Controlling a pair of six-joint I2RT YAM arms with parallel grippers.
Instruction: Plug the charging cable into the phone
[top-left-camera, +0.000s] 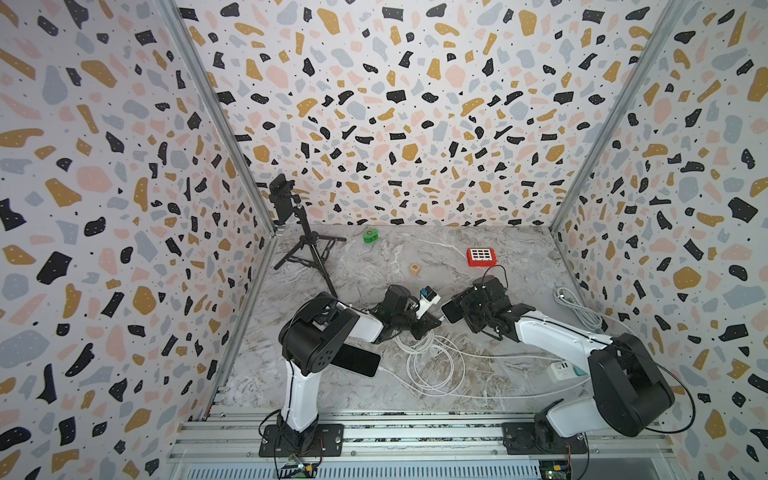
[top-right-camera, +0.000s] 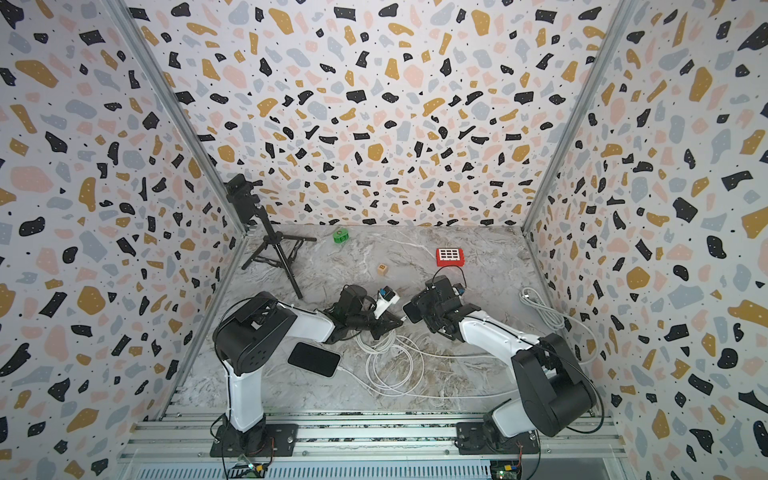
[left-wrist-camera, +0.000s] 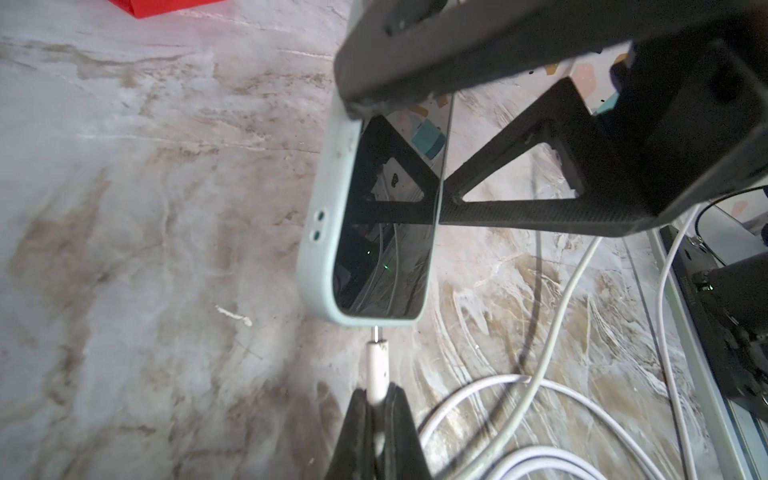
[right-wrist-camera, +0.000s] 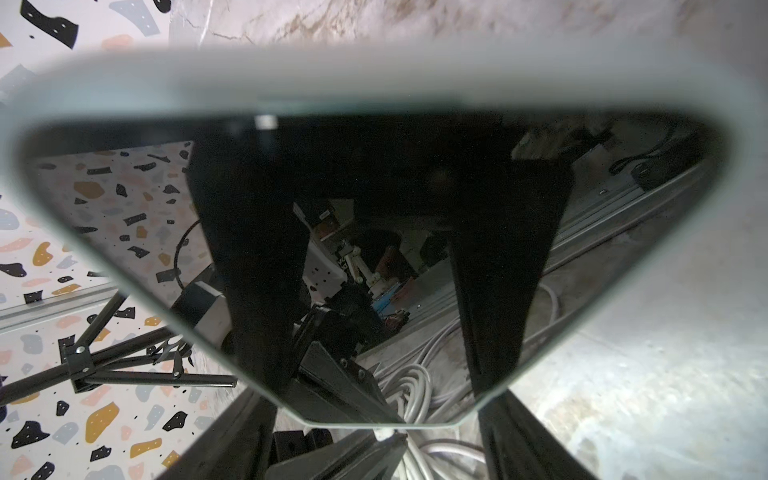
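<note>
The phone (left-wrist-camera: 320, 240), in a pale green case with a dark screen, is held above the table by my right gripper, a finger on either edge. Its screen fills much of the right wrist view. My left gripper is shut on the white plug (left-wrist-camera: 377, 364) of the charging cable. The plug points at the phone's bottom edge, and a short length of its metal tip shows between the white body and the case. Whether the tip is inside the port or only against it, I cannot tell.
White cable coils (top-left-camera: 432, 364) lie beneath the grippers. A dark flat slab (top-left-camera: 356, 359) with a white cable lies near the left arm. Behind are a black tripod (top-left-camera: 310, 240), a red box (top-left-camera: 481, 257), a small wooden block (top-left-camera: 415, 269) and a green object (top-left-camera: 370, 235).
</note>
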